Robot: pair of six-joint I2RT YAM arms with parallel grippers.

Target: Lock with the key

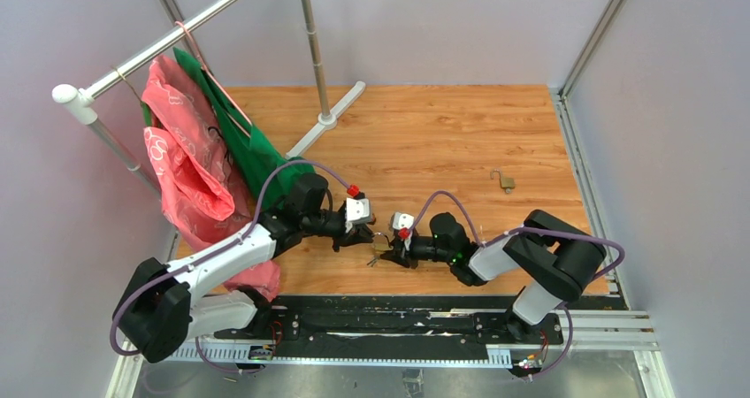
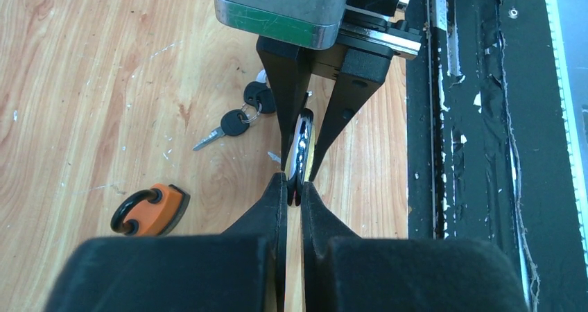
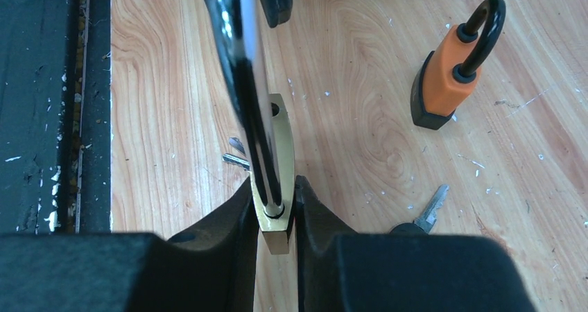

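A brass padlock (image 1: 381,247) is held between my two grippers. In the right wrist view, its body (image 3: 283,142) has the right gripper shut on it; the chrome shackle (image 3: 239,55) rises from one end of its top, and an empty shackle hole shows at the other. My left gripper is shut on the shackle (image 2: 301,142), seen nearly edge-on in the left wrist view. Silver key blades (image 3: 236,161) show beside the body, but whether one sits in the lock I cannot tell. A black-headed key (image 2: 234,123) lies on the table with others on a ring.
An orange padlock (image 2: 158,208) with a black shackle sits on the table near the grippers. Another brass padlock (image 1: 507,183), open, lies at the right. Hanging bags (image 1: 190,168) crowd the left; the back of the table is clear.
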